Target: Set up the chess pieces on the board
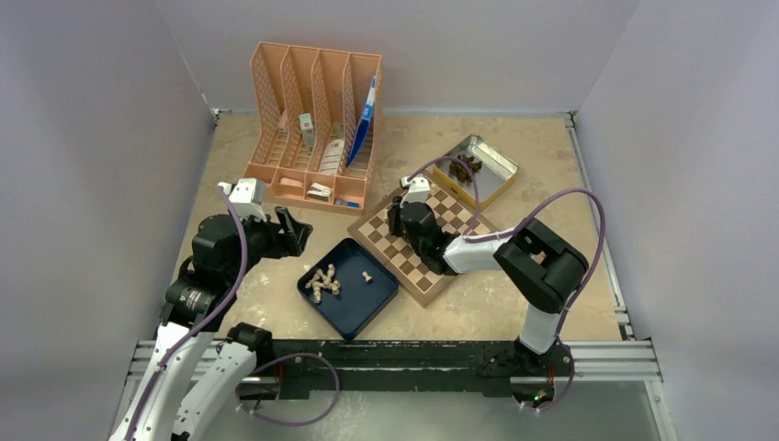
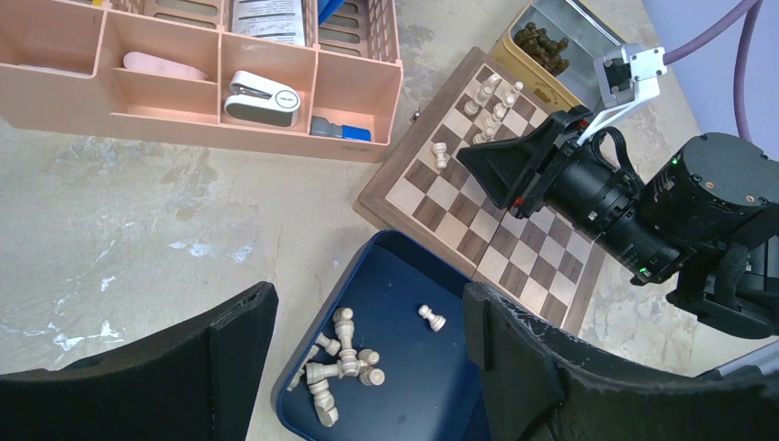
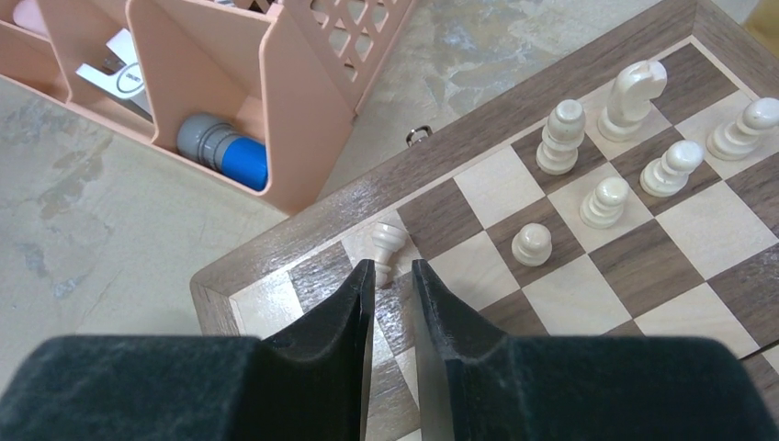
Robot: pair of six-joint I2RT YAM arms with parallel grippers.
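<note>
A white chess piece [image 3: 388, 239] lies tipped on its side near the chessboard's left corner, across a light square and its dark neighbour; its narrower end points toward my right gripper. That gripper is slightly open above the board, nothing gripped, the piece beyond its fingertips. In the left wrist view the fallen piece [image 2: 440, 154] shows just left of the right fingers [image 2: 473, 158]. Several white pieces stand upright on the chessboard [image 1: 432, 287], among them a knight [image 3: 629, 99] and a pawn [image 3: 532, 245]. My left gripper is wide open and empty, left of the tray.
A dark blue tray [image 2: 413, 404] holds several jumbled white pieces and one lone pawn [image 2: 431, 318]. Behind the board sits a tin [image 1: 501, 165] of dark pieces. The pink organizer [image 1: 317, 110] borders the board's left corner. Bare table lies left of the tray.
</note>
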